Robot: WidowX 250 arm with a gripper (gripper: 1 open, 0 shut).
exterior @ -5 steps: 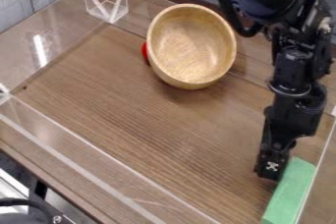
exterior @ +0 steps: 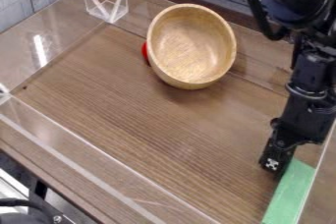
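Observation:
The black gripper (exterior: pixel 281 155) is low at the right of the wooden table, its fingertips at the upper end of a pale green flat object (exterior: pixel 290 196). Whether the fingers hold anything is hard to tell, as they are dark and overlap.
A wooden bowl (exterior: pixel 191 46) stands at the upper middle, with a small red object (exterior: pixel 148 53) at its left side. A clear plastic piece (exterior: pixel 105 2) is at the top left. The left and middle of the table are otherwise clear.
The arm and gripper have shifted and turned slightly near the green object's upper end. The bowl and the other objects have not visibly moved.

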